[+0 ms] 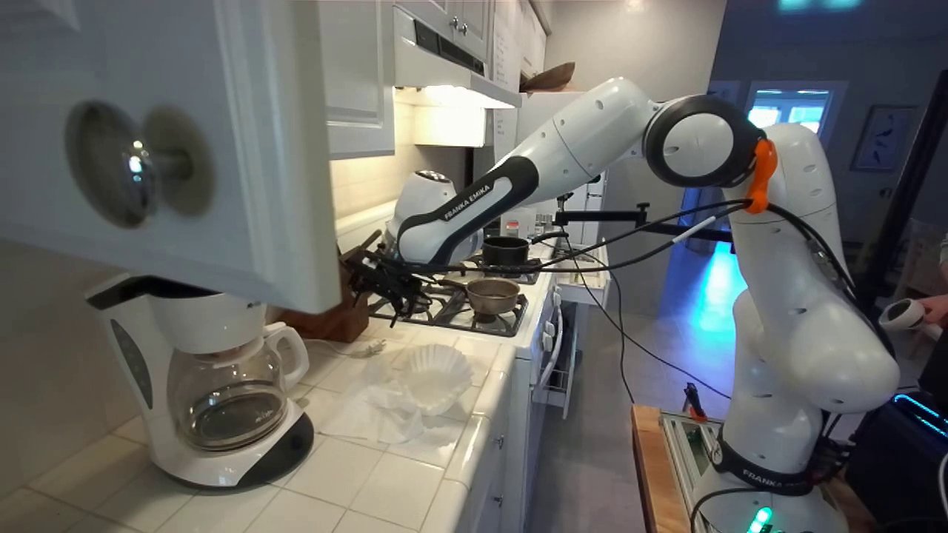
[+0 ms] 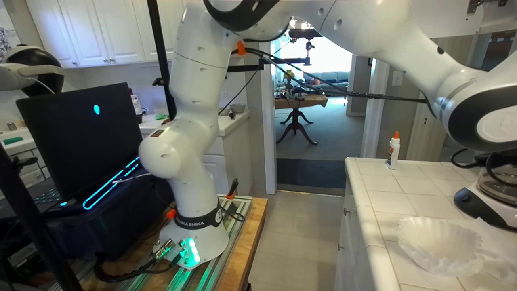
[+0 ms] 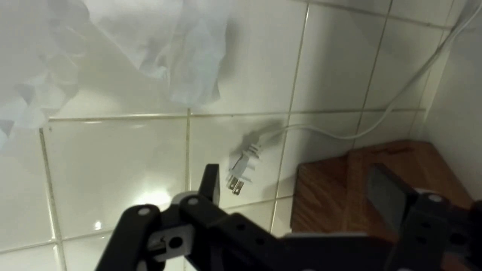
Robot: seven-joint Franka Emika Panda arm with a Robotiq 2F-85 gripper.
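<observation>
My gripper stands open above the counter, its two fingers wide apart with nothing between them. Below the gap between the fingers, a white power plug (image 3: 242, 166) with two metal prongs lies on the tiles, its cord running up and right to the wall. In exterior view 1 the gripper (image 1: 395, 306) hangs near the wooden block (image 1: 333, 321), its fingertips hard to make out. A white coffee maker (image 1: 232, 471) with a glass carafe stands at the left. White coffee filters (image 1: 435, 377) lie on the counter, beside crumpled thin paper (image 1: 378, 413).
Just beyond the counter is the stove, with a metal pan (image 1: 493, 295) and a black pot (image 1: 506, 252) on it. An open cabinet door (image 1: 204, 53) hangs over the coffee maker. A glue bottle (image 2: 394, 151) stands at the counter's other end.
</observation>
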